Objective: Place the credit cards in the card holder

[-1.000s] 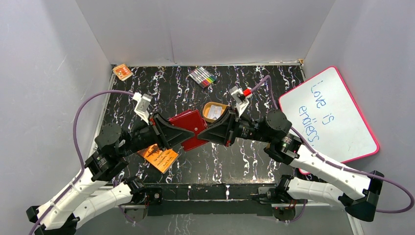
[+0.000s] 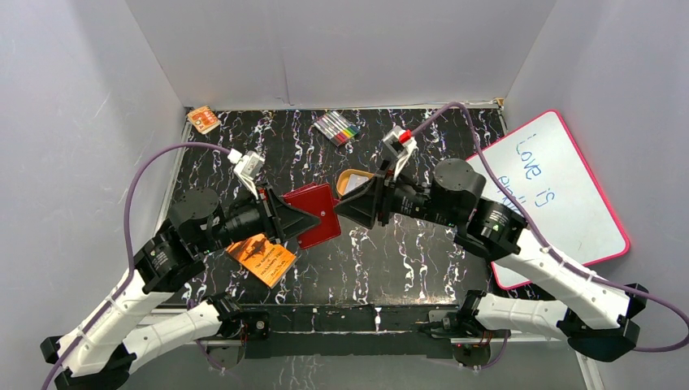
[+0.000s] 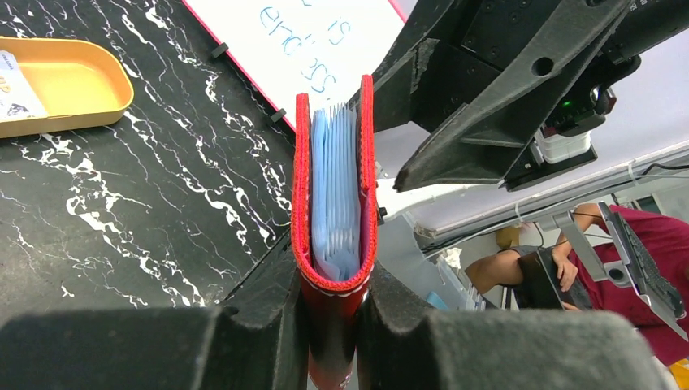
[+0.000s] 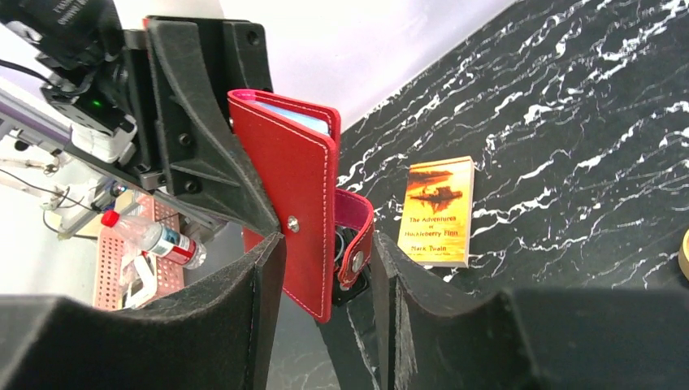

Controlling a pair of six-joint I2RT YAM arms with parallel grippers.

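Note:
A red card holder (image 2: 318,213) is held upright at the table's middle, with my left gripper (image 2: 284,221) shut on it; in the left wrist view its pale plastic sleeves (image 3: 333,187) face up. A strap with a snap hangs at its side in the right wrist view. My right gripper is part open at the holder's edge, its fingers either side of the lower part. A yellow tray (image 3: 73,81) behind holds white cards (image 3: 18,89).
An orange book (image 2: 262,262) lies front left, a small orange packet (image 2: 204,119) back left, coloured markers (image 2: 335,127) at the back. A whiteboard (image 2: 552,187) fills the right side.
My right gripper has pulled back slightly rightward from the holder. The left gripper and holder have shifted slightly right.

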